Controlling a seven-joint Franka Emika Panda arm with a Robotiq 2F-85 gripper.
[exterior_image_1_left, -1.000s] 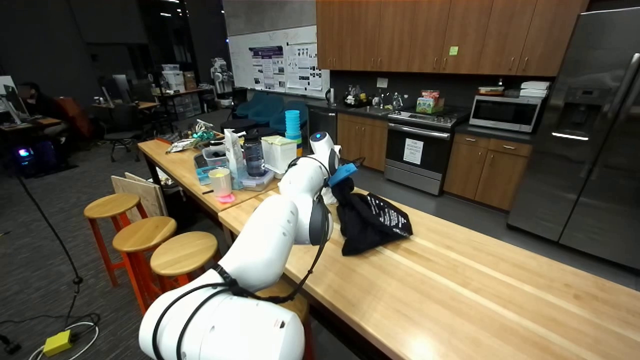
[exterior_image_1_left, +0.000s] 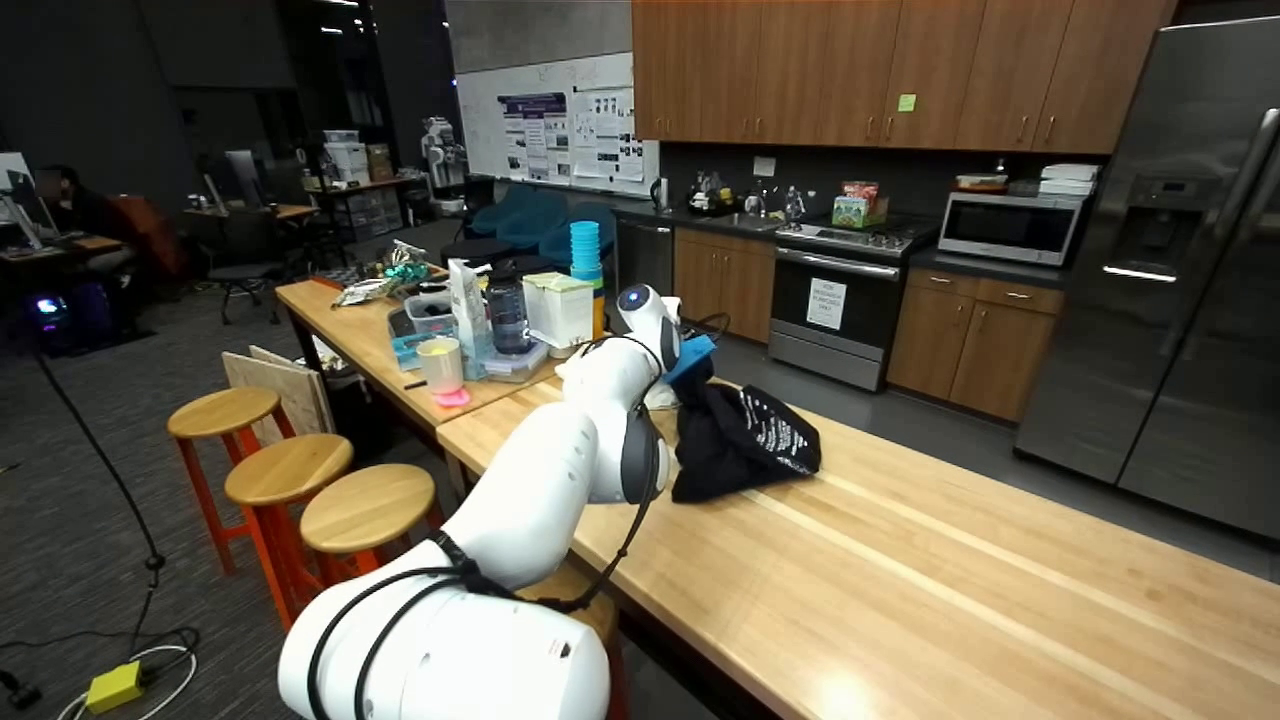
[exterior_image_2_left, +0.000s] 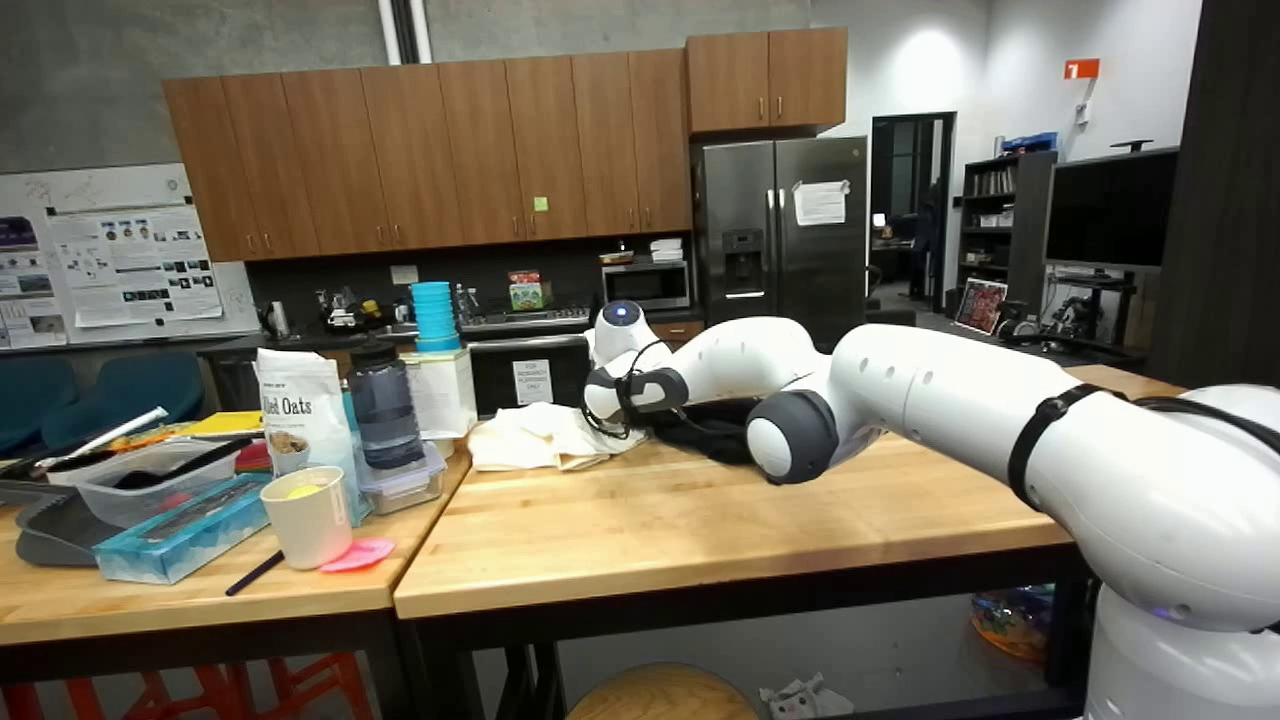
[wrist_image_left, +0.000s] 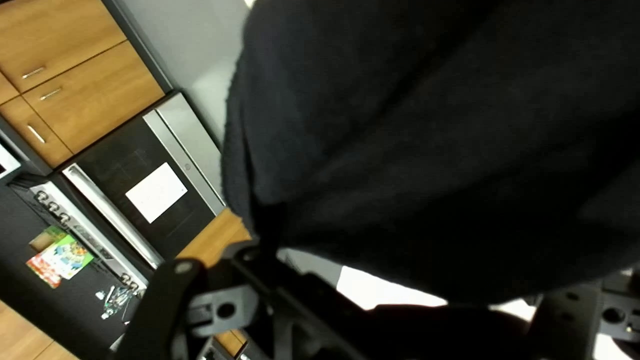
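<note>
A black cloth item with white printing (exterior_image_1_left: 750, 444) lies bunched on the wooden table, its near end raised toward the arm's wrist. In the wrist view the black cloth (wrist_image_left: 420, 138) fills most of the right side, very close to the camera. My gripper stands open at the bottom of that view, its dark fingers wide apart and the cloth's lower edge reaching between them. How far the cloth sits inside the fingers is hard to see in the dark. In the outside views the arm hides the fingertips. A cream cloth (exterior_image_2_left: 546, 438) lies crumpled beside the wrist.
At the left, a second table holds a mug (exterior_image_2_left: 308, 516), an oats bag (exterior_image_2_left: 302, 414), a dark bottle (exterior_image_2_left: 384, 408), stacked blue cups (exterior_image_2_left: 434, 314) and bins. The near right of the long table (exterior_image_1_left: 960, 576) is clear. Stools (exterior_image_1_left: 366, 506) stand alongside.
My wrist has come down slightly, along with the blue part on it. The black cloth has sagged a little, and its near corner has shifted left.
</note>
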